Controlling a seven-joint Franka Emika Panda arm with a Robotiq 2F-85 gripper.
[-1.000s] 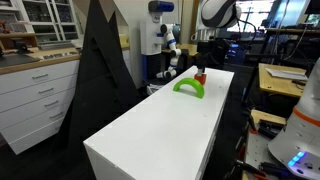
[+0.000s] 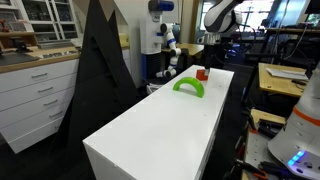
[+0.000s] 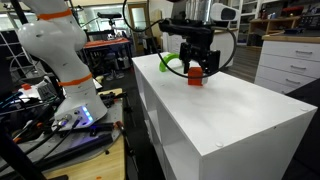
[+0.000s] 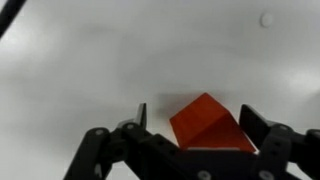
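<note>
A red block (image 2: 202, 75) sits near the far end of the white table, just behind a green arch (image 2: 187, 86). My gripper (image 2: 208, 66) is low over that end. In exterior view 2 the red block (image 3: 195, 76) is directly below the gripper (image 3: 197, 68), and the green arch (image 3: 164, 62) lies farther back. From the wrist, the gripper shows its fingers (image 4: 141, 118) spread wide. Turned at an angle, the red block (image 4: 212, 124) lies nearer the right finger, with a clear gap to the left one. Its lower part is hidden by the gripper.
The white tabletop (image 2: 150, 125) is bare from the arch to the near end. Loose dark cables (image 3: 236, 45) loop around the arm. A small pale round mark (image 4: 267, 19) lies on the surface beyond the block.
In exterior view 1 the arm has shifted to the right and its hand is tilted differently. The red block now shows more plainly beside it. The green arch has stayed in place.
</note>
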